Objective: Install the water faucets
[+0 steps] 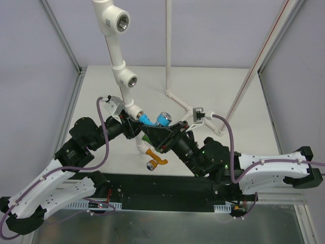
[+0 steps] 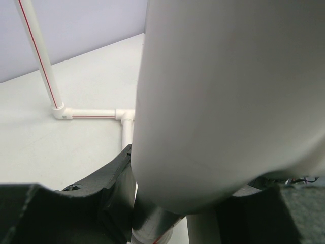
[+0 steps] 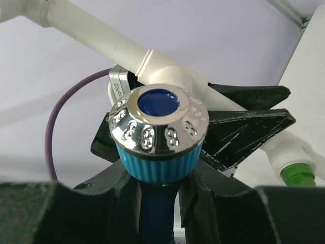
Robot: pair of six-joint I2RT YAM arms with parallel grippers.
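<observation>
In the top view, a blue faucet [image 1: 163, 119] with a chrome knob is at the tee on the leaning white pipe [image 1: 118, 56]. My left gripper [image 1: 133, 127] is shut on that pipe near the tee; in the left wrist view the pipe [image 2: 223, 91] fills much of the picture between the fingers. Around the faucet's shaded stem are the fingers of my right gripper, below the chrome knob [image 3: 159, 119]. Whether they press on the stem cannot be told. Lower on the same pipe sits an orange faucet [image 1: 156, 158], with a green part [image 1: 146, 138] mostly hidden above it.
Higher up, the leaning pipe has two open sockets, an upper socket [image 1: 123, 22] and a lower socket [image 1: 132, 82]. Behind stand more white pipes [image 1: 168, 46], joined near the board. Both grippers are close together at the tee; the white board [image 1: 223, 86] at back right is mostly clear.
</observation>
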